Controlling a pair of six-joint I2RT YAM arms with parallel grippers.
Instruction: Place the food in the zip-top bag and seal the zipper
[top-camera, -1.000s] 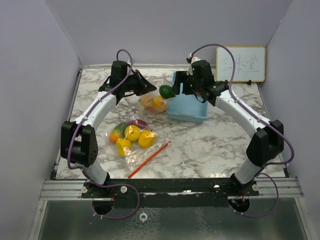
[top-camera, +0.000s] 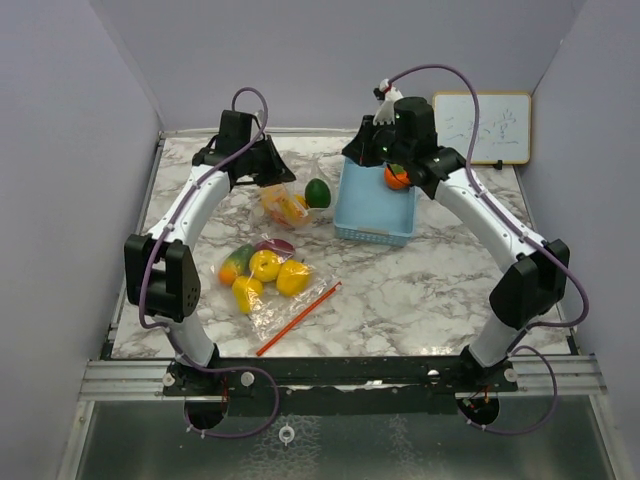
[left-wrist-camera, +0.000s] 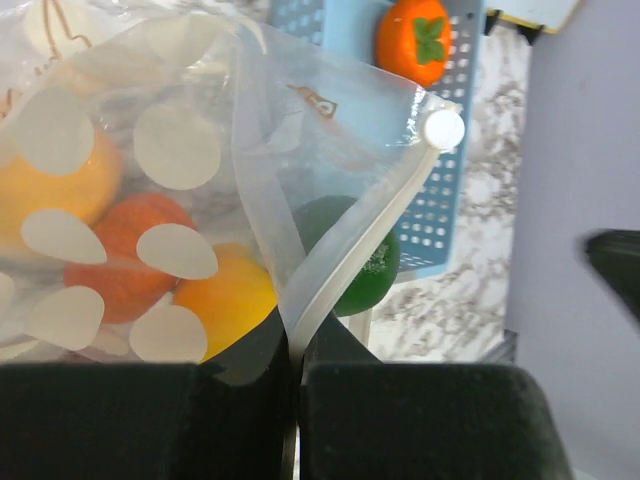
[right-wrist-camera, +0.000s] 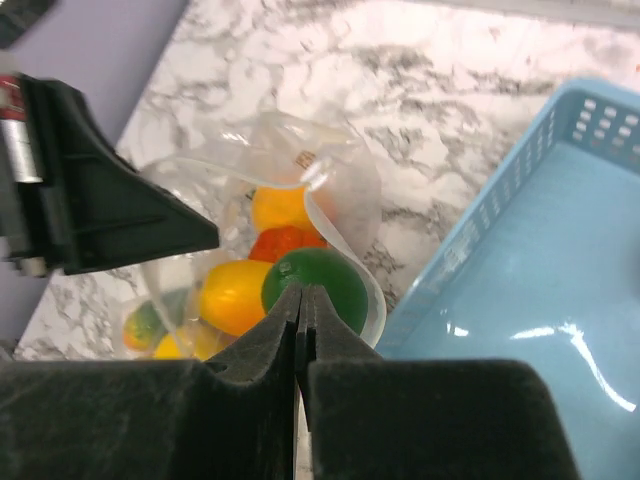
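Note:
The clear zip bag (left-wrist-camera: 330, 95) hangs from my left gripper, shut on its opening edge; the white slider (left-wrist-camera: 443, 130) sits along that edge. A dark green avocado (right-wrist-camera: 312, 285) lies inside the mouth, beside a yellow fruit (right-wrist-camera: 232, 297) and a red one (right-wrist-camera: 285, 243). Up and right of the bag, my right gripper (top-camera: 347, 155) is shut with nothing between its fingers. In the right wrist view the bag's rim (right-wrist-camera: 377, 310) curves past the avocado, beyond the closed fingertips and outside them.
A blue basket (top-camera: 376, 205) stands right of the bag with an orange persimmon (top-camera: 397, 177) inside. Nearer lie a second filled bag (top-camera: 275, 325) with several fruits and a red stick (top-camera: 298, 320). The front-right table is clear.
My right gripper has closed and moved up, away from the bag. Its fingers missed the bag's rim beside the avocado and came together on nothing. The left gripper has shifted slightly left and nearer, and the avocado with the bag mouth has moved left, off the basket.

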